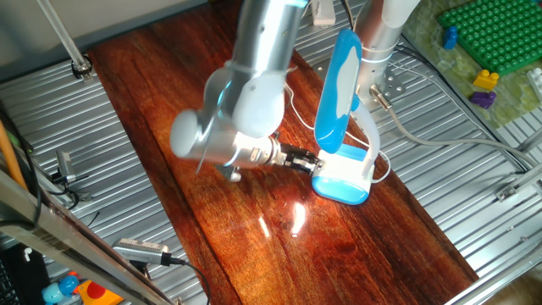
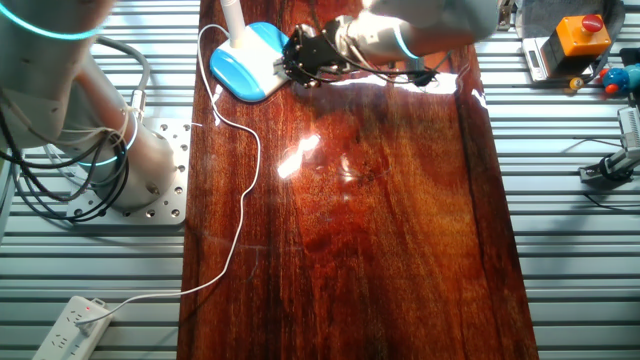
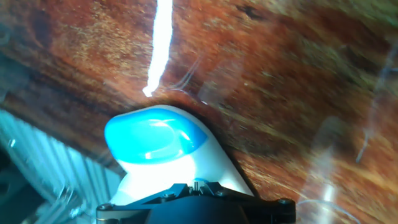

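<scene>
A blue-and-white desk lamp stands upright on the wooden board. Its long blue-and-white head (image 1: 339, 91) rises on a white stem (image 1: 369, 127) from a rounded base (image 1: 342, 188). Low beside that base is my gripper (image 1: 318, 164), its tips at the white top near the edge. From the other side, exterior view 2 has the gripper (image 2: 280, 69) over the base's edge (image 2: 238, 78). In the wrist view the fingers meet in the middle, shut, with nothing visible between them, and the base's blue end (image 3: 155, 135) lies beyond. Exact contact cannot be made out.
A white cable (image 2: 257, 150) runs from the lamp across the board to a power strip (image 2: 72, 330). Bare wood (image 2: 400, 250) with bright glare fills most of the board. An orange box with a red button (image 2: 580, 42) sits outside it.
</scene>
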